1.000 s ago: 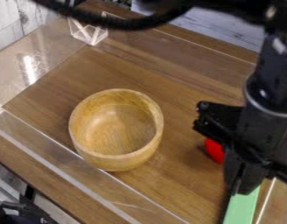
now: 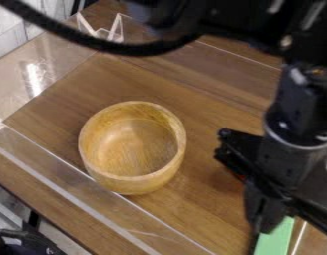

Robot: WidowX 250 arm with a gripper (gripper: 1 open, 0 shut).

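A round wooden bowl (image 2: 132, 145) sits empty on the wooden board, left of centre. The black gripper (image 2: 243, 181) hangs at the right, over the board to the right of the bowl; whether anything is between its fingers is hidden. A small sliver of a red object shows behind the gripper, mostly covered by it. A green strip (image 2: 273, 239) lies at the lower right beneath the arm.
Clear plastic edging (image 2: 33, 75) runs along the left side and the near edge of the board (image 2: 127, 85). The board behind the bowl is bare. A black cable crosses the top.
The gripper and arm have shifted slightly toward the front and left, now covering more of the red object. The bowl has not moved.
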